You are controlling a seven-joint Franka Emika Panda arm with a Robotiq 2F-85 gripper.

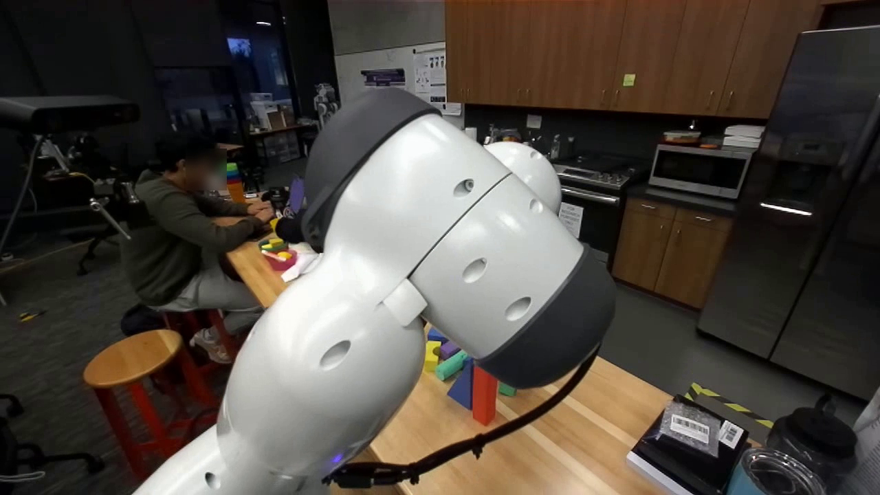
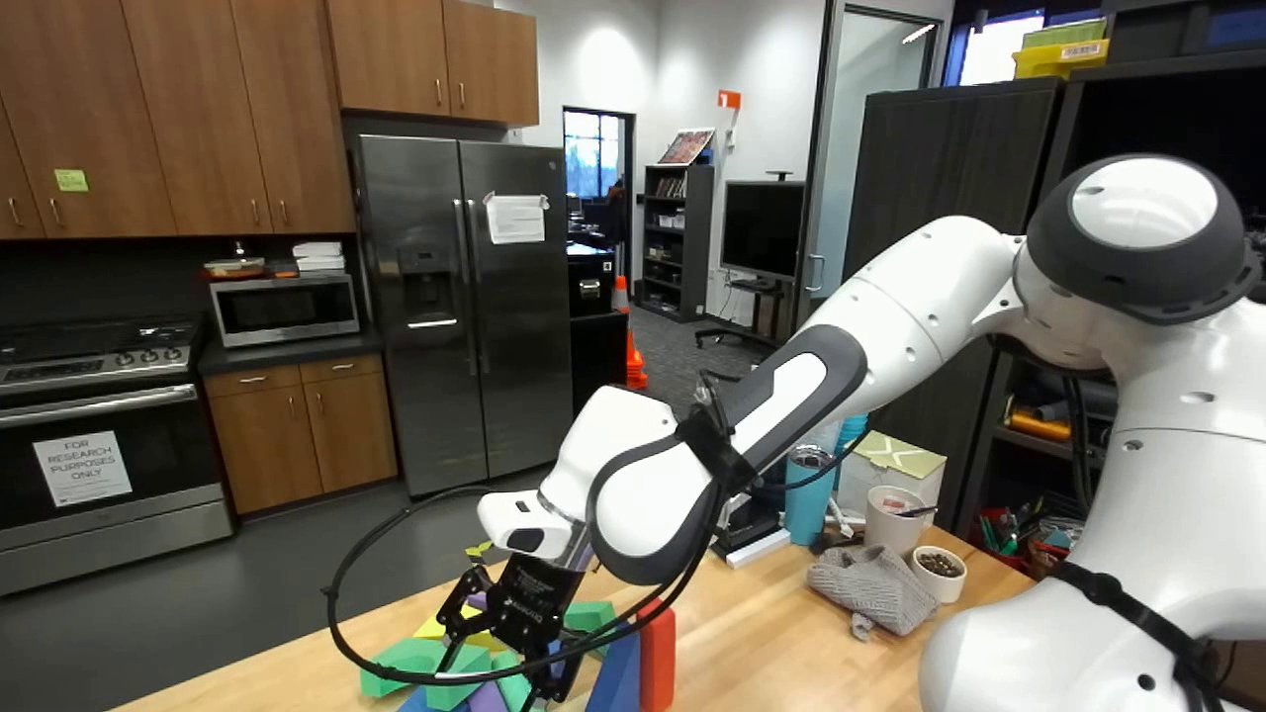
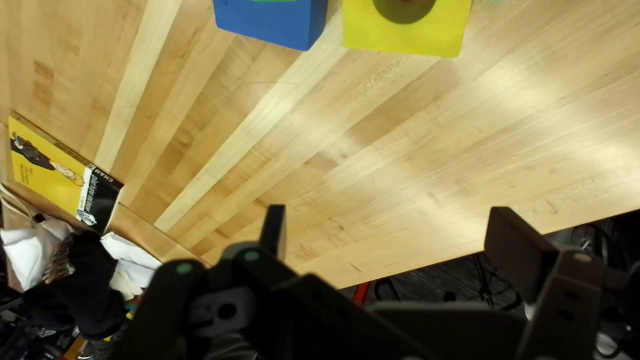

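In the wrist view my gripper is open, its two dark fingers wide apart with only table behind the gap. At the top edge of that view a blue block [image 3: 270, 21] and a yellow block [image 3: 405, 36] with a round hollow are partly cut off. Exterior view 2 shows the gripper low among a cluster of blocks, its fingertips partly hidden there. An upright red block [image 2: 658, 659] and a blue wedge [image 2: 617, 676] stand on its right, and green blocks [image 2: 409, 659] on its left. Exterior view 1 has the gripper hidden behind the arm.
A yellow-and-black book [image 3: 66, 174] lies near the table edge in the wrist view. Toward the right of the table in exterior view 2 are a grey cloth [image 2: 872, 587], a blue tumbler [image 2: 807, 498] and a small white bowl [image 2: 940, 576]. A seated person [image 1: 185, 223] is at the far table end.
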